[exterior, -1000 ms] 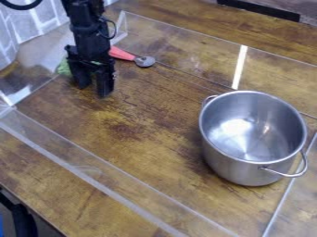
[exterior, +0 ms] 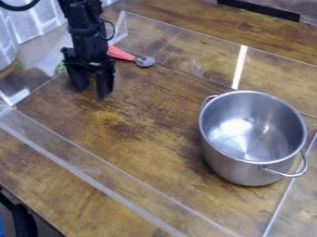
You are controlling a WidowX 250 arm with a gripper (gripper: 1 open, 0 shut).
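Note:
My black gripper (exterior: 89, 74) is low over the wooden table at the upper left. It partly covers a small green object (exterior: 62, 68), and I cannot tell whether its fingers are open or shut on anything. Just behind and to the right of it lies a utensil with a red handle (exterior: 120, 54) and a metal head (exterior: 144, 61). A large steel pot (exterior: 253, 137) with two side handles stands at the right.
The middle and lower left of the wooden table (exterior: 124, 157) are bare. Clear plastic edging runs along the left and bottom, and black cables or hardware lie at the bottom-left corner.
My gripper has shifted very slightly over the last second. The pot and the utensil have not visibly moved.

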